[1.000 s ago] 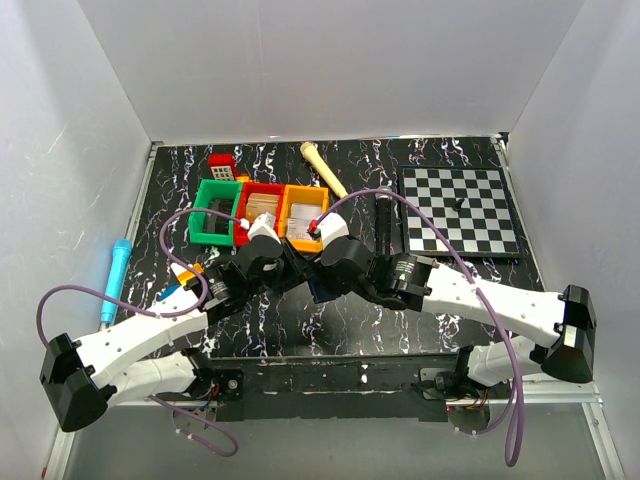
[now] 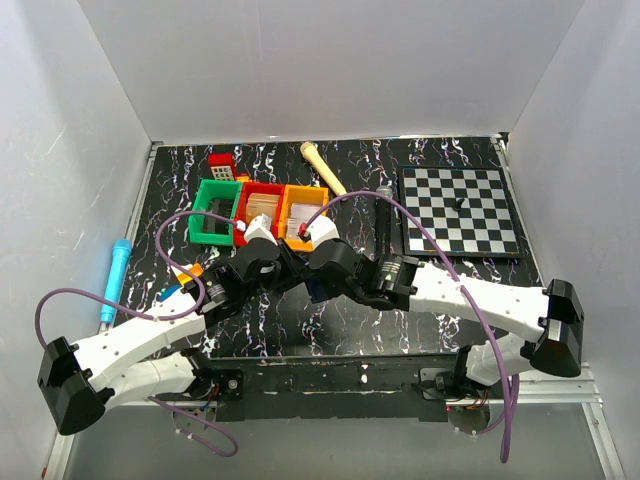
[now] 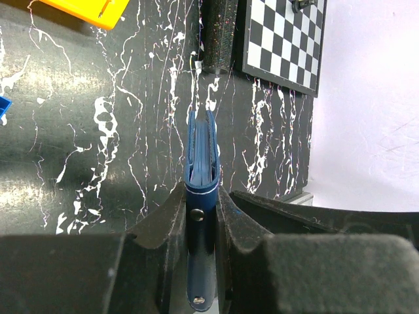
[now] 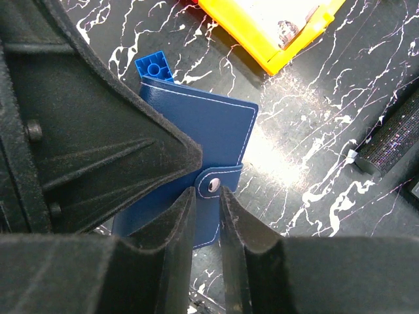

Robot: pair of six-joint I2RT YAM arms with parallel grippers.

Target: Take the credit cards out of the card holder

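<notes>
My left gripper is shut on the dark blue card holder (image 3: pixel 200 261), held edge-on with its open top facing away from the fingers, as the left wrist view shows. In the right wrist view the holder's face (image 4: pixel 196 118) shows, with a snap flap (image 4: pixel 222 176). My right gripper stands part open at that flap, a fingertip either side of the silver snap; whether it touches cannot be told. In the top view both grippers meet over the middle of the table and largely hide the holder.
Yellow (image 2: pixel 305 200), red and green bins stand behind the grippers. A black cylinder (image 4: pixel 393 131) and a chessboard (image 2: pixel 450 200) are to the right; a blue brick (image 4: pixel 154 65) lies on the table. The front middle of the table is clear.
The right arm has shifted slightly to the left, toward the left gripper, over the last second. The left arm has barely moved.
</notes>
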